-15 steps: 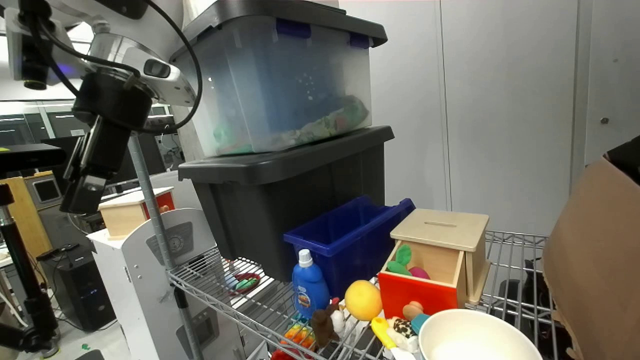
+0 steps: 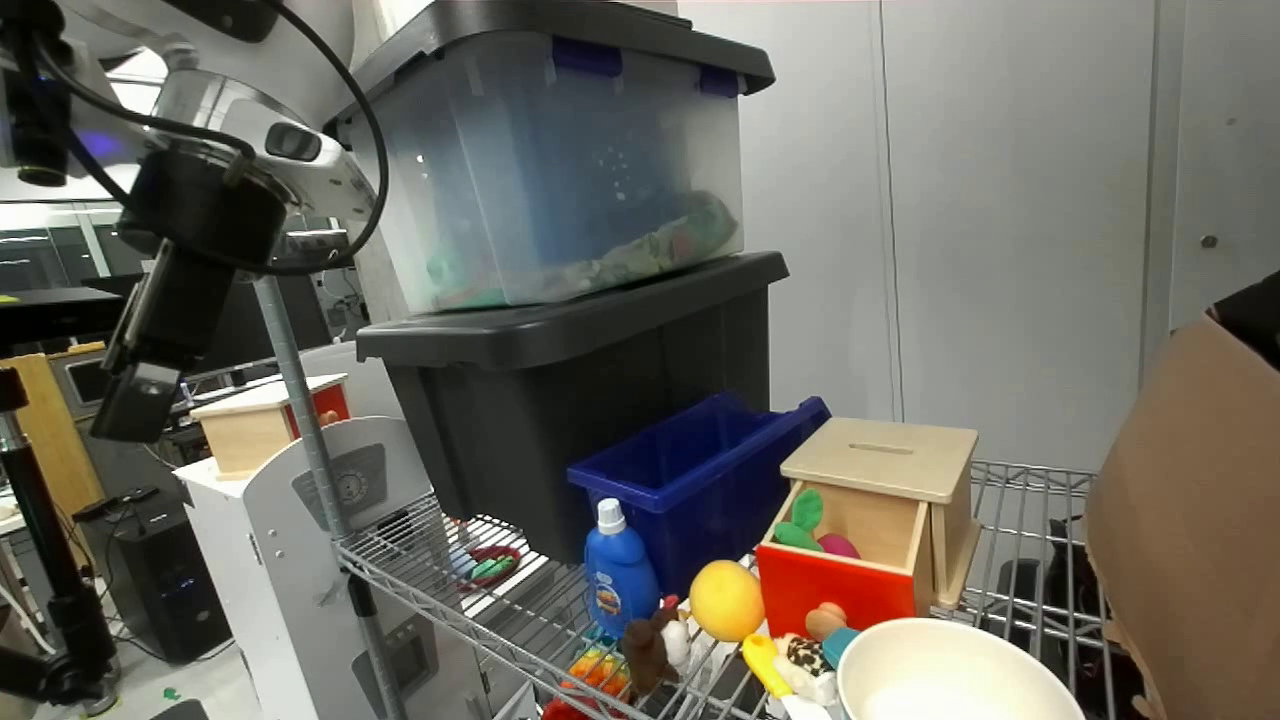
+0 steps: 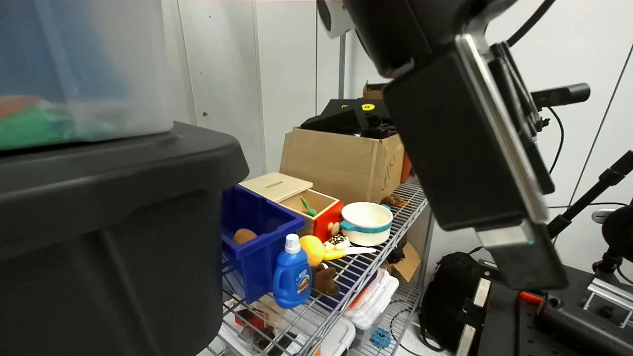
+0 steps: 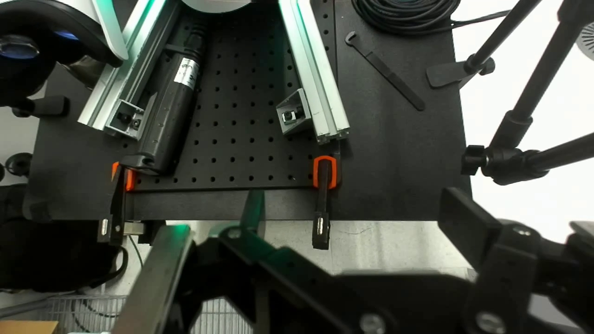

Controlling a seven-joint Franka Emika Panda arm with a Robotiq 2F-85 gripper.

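In the wrist view my gripper is open, its two fingers far apart with nothing between them. It hangs in the air, well away from the shelf, at the left of exterior view 1. On the wire shelf, a wooden box [image 2: 882,454] has its red-fronted drawer [image 2: 828,594] pulled out, with a green and purple toy vegetable [image 2: 801,526] inside. Beside it are a blue bottle [image 2: 618,570], an orange ball [image 2: 726,600], a yellow-handled knife [image 3: 350,251] and a white bowl [image 2: 960,672]. A blue bin [image 3: 261,237] holds a brown rounded object [image 3: 244,236].
Stacked storage tubs [image 2: 576,348] rise behind the bin. A cardboard box [image 3: 332,166] closes the shelf's other end. Beneath the gripper in the wrist view lies a black table [image 4: 395,150] with metal rails [image 4: 317,72], clamps [image 4: 324,172] and a cable strap [image 4: 390,78].
The arm and gripper have shifted left and slightly down in exterior view 1. Everything on the shelf looks unmoved.
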